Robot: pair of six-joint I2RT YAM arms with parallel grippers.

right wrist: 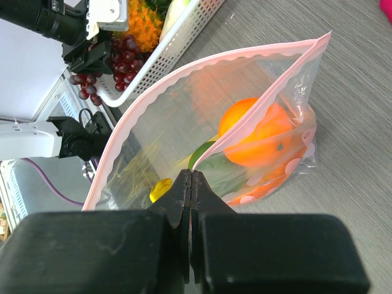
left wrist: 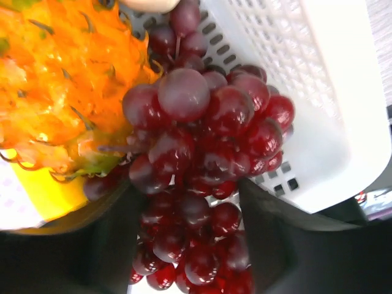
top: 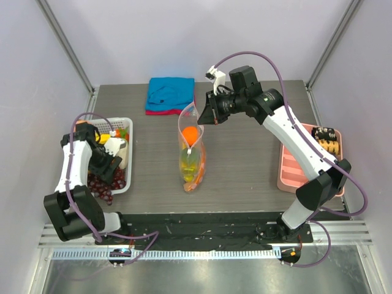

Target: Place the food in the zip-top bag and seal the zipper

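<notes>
My left gripper is down in the white food basket (top: 128, 153), its fingers apart around red grapes (left wrist: 184, 98), beside an orange pineapple-like fruit (left wrist: 67, 86). Whether it grips them is unclear. The clear zip bag (top: 192, 159) stands mid-table, holding an orange (right wrist: 254, 131) and other yellow, green and orange items. My right gripper is shut at the bag's upper pink zipper edge; it appears to pinch that thin edge.
A pink bin (top: 291, 171) with dark and yellow items sits at the right. Folded blue cloth (top: 169, 92) lies at the back. Bare table separates basket and bag.
</notes>
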